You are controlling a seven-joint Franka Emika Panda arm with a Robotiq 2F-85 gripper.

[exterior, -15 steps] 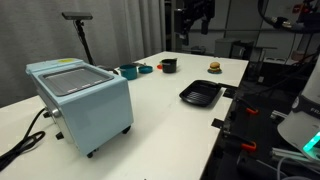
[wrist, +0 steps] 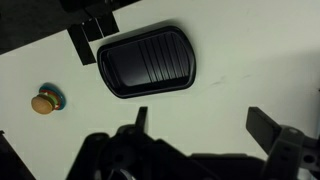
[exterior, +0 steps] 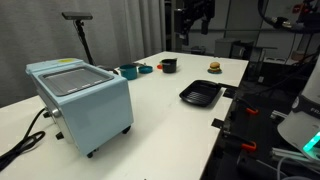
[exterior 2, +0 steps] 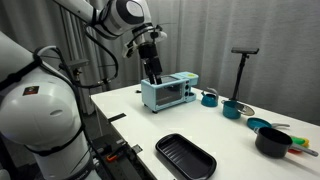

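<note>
High over the white table, my gripper stands open, its two dark fingers wide apart with bare tabletop showing between them. A black rectangular tray (wrist: 147, 62) with a ribbed bottom lies flat below and apart from it, near the table edge; exterior view 1 shows the same tray (exterior: 203, 93) empty. The toy burger (wrist: 48, 98) rests on the table to the left in the wrist view, and exterior view 1 has the burger (exterior: 214, 67) at the far end.
A light blue toaster oven (exterior: 85, 104) stands at the table's other end. Along the back are a black pot (exterior 2: 282, 142), a teal pan (exterior 2: 257, 124), a teal pot (exterior 2: 231, 109) and a blue kettle (exterior 2: 209, 97). Open white surface lies between tray and oven.
</note>
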